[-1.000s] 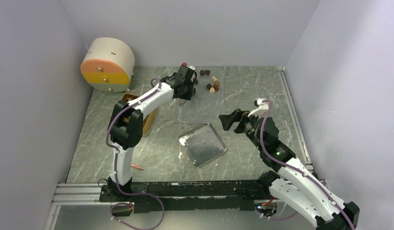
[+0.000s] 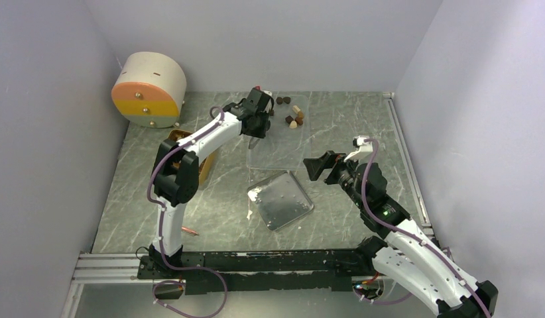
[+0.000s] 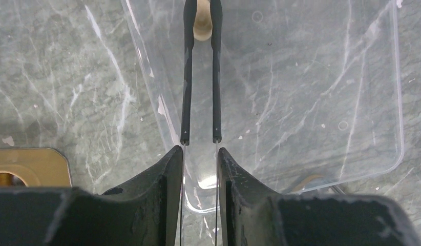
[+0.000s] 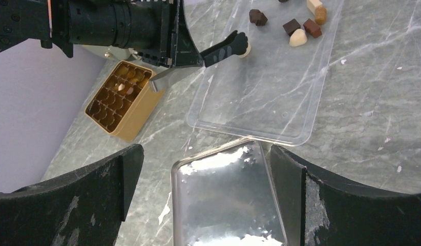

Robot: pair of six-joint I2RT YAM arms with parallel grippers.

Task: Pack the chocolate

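A clear plastic tray holds several brown and cream chocolates, among them a pale one beside darker pieces. My left gripper is over the tray's left side, holding a pair of tongs, their long dark tips closed around a cream chocolate. In the top view its tips are hidden under the wrist. The gold chocolate box, with a few pieces in its compartments, is at the left, partly behind the left arm. My right gripper stands open above the right side of the table, nothing between its fingers.
A metal tray lies in front of the clear tray. A white cabinet with coloured drawers stands back left, and a small copper-coloured object lies front left. The table's right side is fairly clear below the right arm.
The left wrist has shifted very slightly upward in the top view. The right arm and the objects in view have not visibly moved.
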